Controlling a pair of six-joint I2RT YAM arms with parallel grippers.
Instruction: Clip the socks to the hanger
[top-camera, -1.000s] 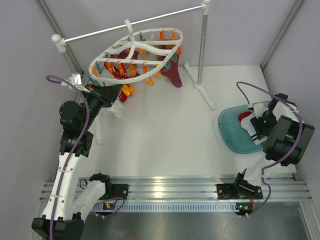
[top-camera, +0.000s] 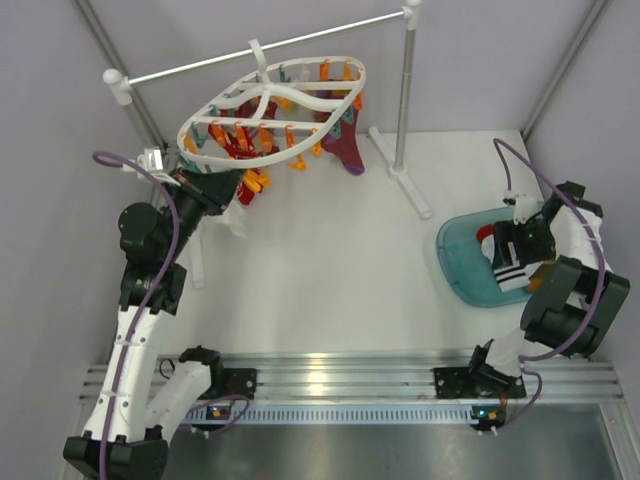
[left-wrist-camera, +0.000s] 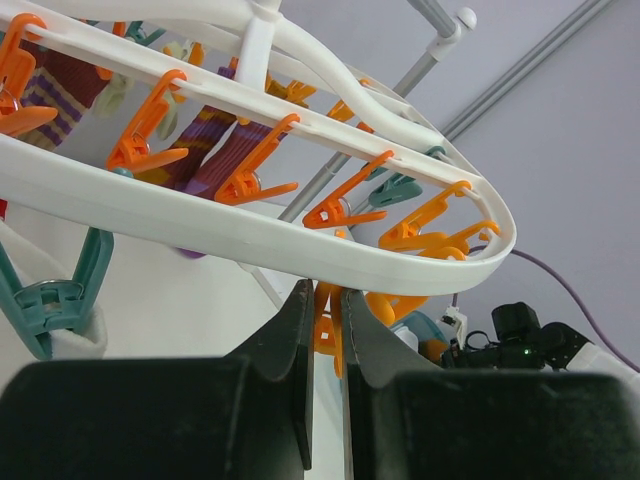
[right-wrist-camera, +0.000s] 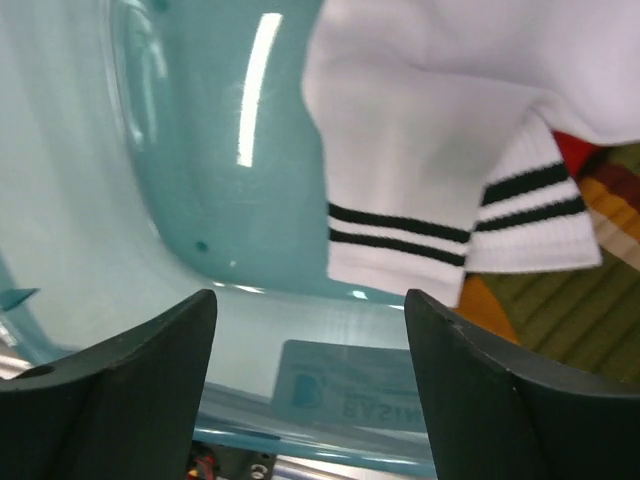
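Note:
The white oval hanger hangs at the back left, with orange and teal clips around it and several dark patterned socks clipped on. At its near edge my left gripper is shut on an orange clip just under the rim. A white sock hangs by a teal clip to the left in the left wrist view. Over the teal basin my right gripper stands open, nothing between its fingers. A white sock with black stripes lies in the basin ahead of them.
Other socks lie in the basin: a green and brown striped one and a red one. The hanger's stand has an upright pole and a foot between hanger and basin. The middle of the white table is clear.
My right gripper has shifted a little and turned over the basin, and its two fingers now show spread apart. More of the sock's stripes are visible. The left arm and hanger have stayed still.

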